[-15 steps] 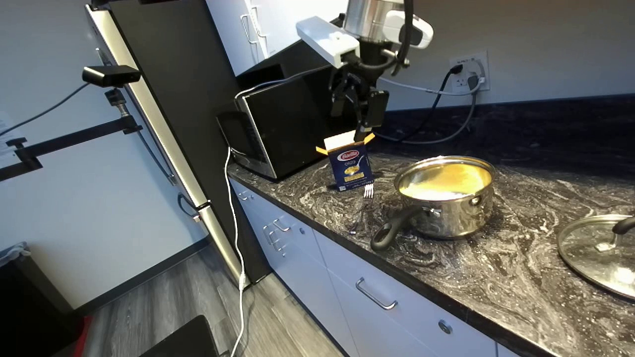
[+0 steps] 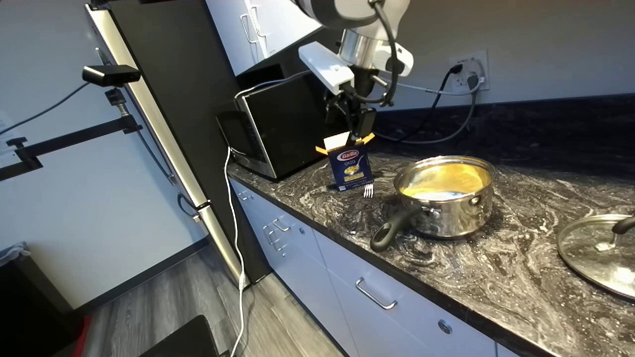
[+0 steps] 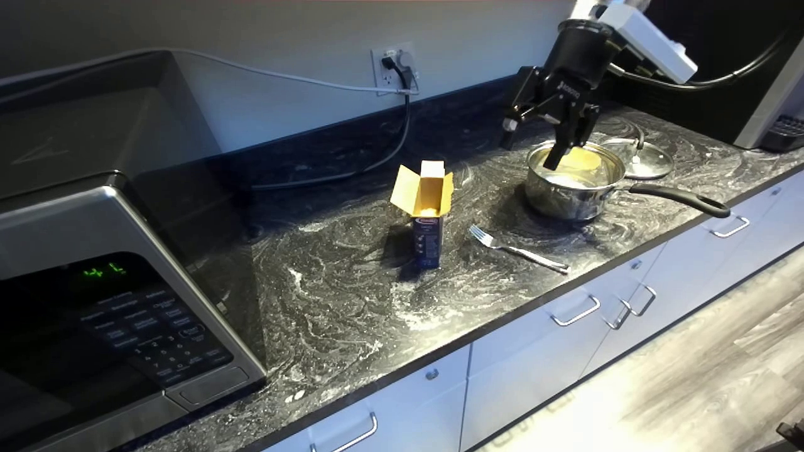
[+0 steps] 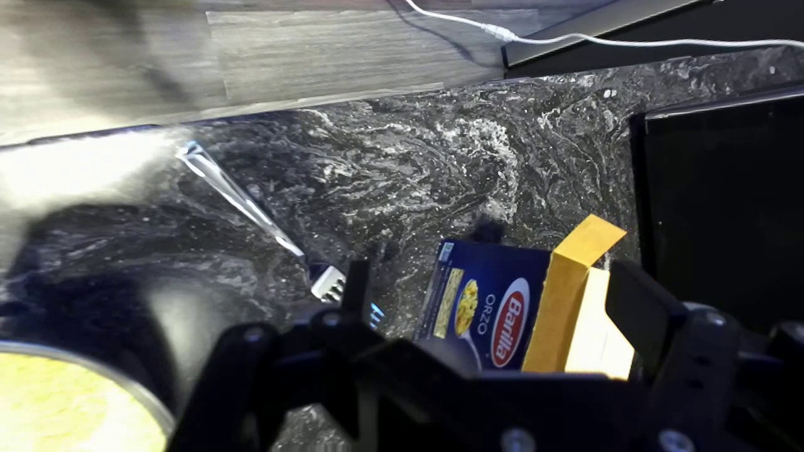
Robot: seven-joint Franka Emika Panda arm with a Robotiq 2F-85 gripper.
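Note:
A dark blue Barilla orzo box [image 3: 428,242] stands upright on the counter with its top flaps spread. My gripper [image 3: 531,150] is open above the counter, its two fingers well apart and nothing held between them. From the wrist camera, the box [image 4: 490,305] appears beyond the gap between the fingers. A silver fork [image 3: 520,252] lies flat between the box and the steel pot [image 3: 570,197]. Yellow contents [image 4: 71,407] fill part of the pot, which is uncovered.
A glass lid [image 2: 601,253] rests on the counter beyond the pot. The pot's black handle [image 3: 682,197] reaches over the counter's front edge. On the box's other side stands a microwave [image 3: 113,316]. Bare counter [image 3: 339,301] lies between microwave and box.
My arm has come down and shifted left in exterior view 1, with the gripper tilting. Box, fork, pot and lid have stayed where they were.

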